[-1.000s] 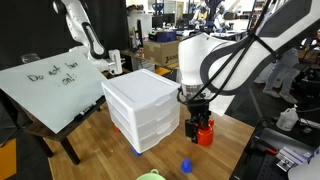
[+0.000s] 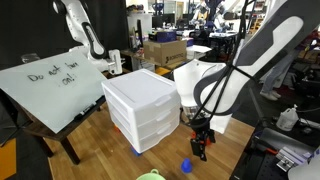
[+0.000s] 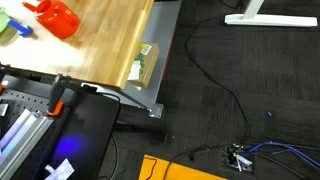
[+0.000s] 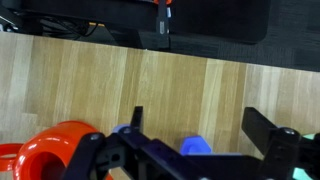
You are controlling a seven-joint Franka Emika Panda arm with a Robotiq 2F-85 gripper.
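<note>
Near the table's right side in exterior view 1, my gripper [image 2: 199, 145] is low over the wood, pointing down in front of the red pitcher. Its fingers stand wide apart in the wrist view, with nothing held between the fingers. The red pitcher [image 4: 62, 150] is at the lower left there; a blue object [image 4: 195, 145] shows at the bottom, partly covered by the gripper. In exterior view 1 that small blue object [image 2: 186, 165] stands left of and below the gripper. The green bowl [image 2: 152, 175] is cut off by the bottom edge.
A white drawer unit [image 2: 140, 108] stands on the table left of the arm, with a tilted whiteboard [image 2: 50, 88] behind it. From above, the wooden table [image 3: 110, 40] ends beside a small box [image 3: 145, 64]. Bare wood [image 4: 190, 88] lies at the wrist view's middle.
The arm has come down, and the gripper now covers much of the red pitcher that showed clearly before. The blue object, green bowl and drawer unit have not moved.
</note>
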